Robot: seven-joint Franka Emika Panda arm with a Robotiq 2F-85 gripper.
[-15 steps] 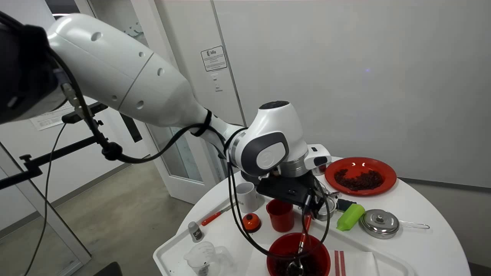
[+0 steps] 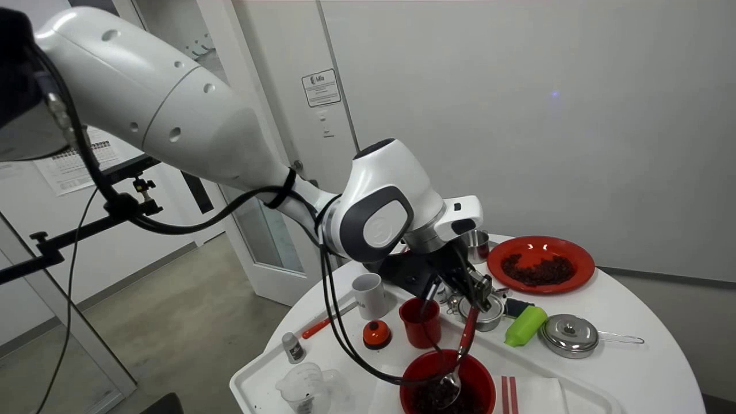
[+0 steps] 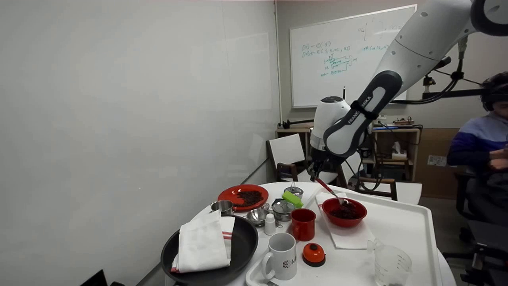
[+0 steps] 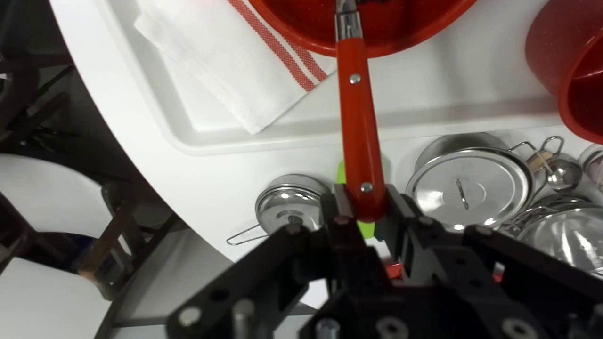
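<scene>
A spoon with a red handle (image 4: 357, 113) is pinched near its end by my gripper, which is shut on it. Its metal end (image 2: 449, 390) reaches down into a red bowl (image 3: 350, 220) with dark bits inside. That bowl sits on a white cloth on the tray (image 3: 414, 233). In exterior view 2 the spoon slants from my gripper (image 3: 314, 177) down to the bowl, with the gripper above and beyond its rim. Further off, a red plate (image 2: 541, 265) carries a pile of similar dark bits.
A red mug (image 2: 421, 323), an orange-red timer-like object (image 2: 376, 334), a grey mug (image 3: 281, 257) and a clear measuring cup (image 3: 391, 264) stand around the tray. Small metal pots (image 4: 469, 186) crowd beneath the gripper. A black pan (image 3: 245, 245) holds a folded cloth.
The arm and wrist have shifted left in exterior view 1, and the hand is tilted more. The spoon leans more, its metal end a little higher and further right within the bowl.
</scene>
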